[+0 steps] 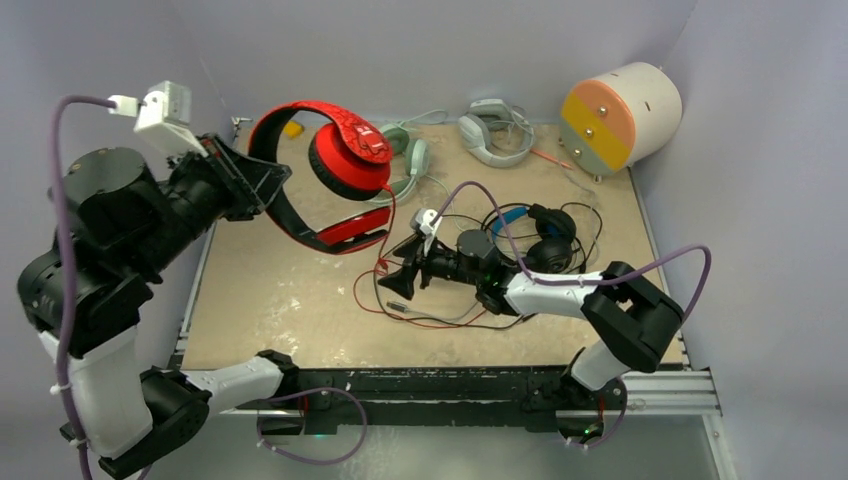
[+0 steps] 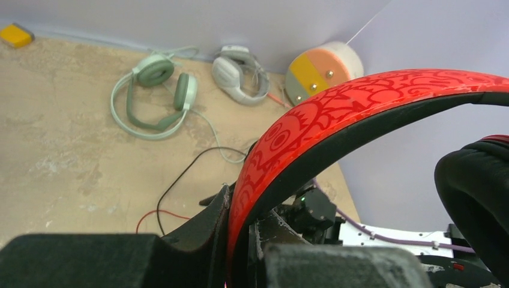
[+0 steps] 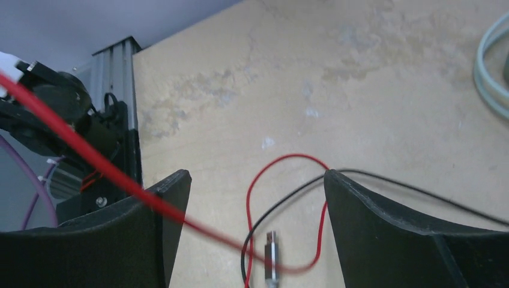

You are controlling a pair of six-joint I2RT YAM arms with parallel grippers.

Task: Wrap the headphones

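Observation:
Red headphones (image 1: 360, 142) with black padding hang high over the left part of the table, their band clasped by my left gripper (image 1: 268, 188). In the left wrist view the patterned red band (image 2: 312, 123) rises from between the fingers. A red cable (image 1: 384, 232) drops from one earcup and loops on the table. My right gripper (image 1: 393, 272) is near that cable, low over the table, with its fingers apart. The right wrist view shows a blurred stretch of red cable (image 3: 129, 183) crossing in front of the fingers, not clamped. A plug (image 3: 272, 252) lies beyond.
Green headphones (image 2: 155, 71), grey-white headphones (image 1: 495, 135) and a striped cylinder (image 1: 620, 115) stand along the back. Black headphones (image 1: 550, 240) lie by the right arm. A yellow block (image 2: 16, 36) sits back left. The table's left front is bare.

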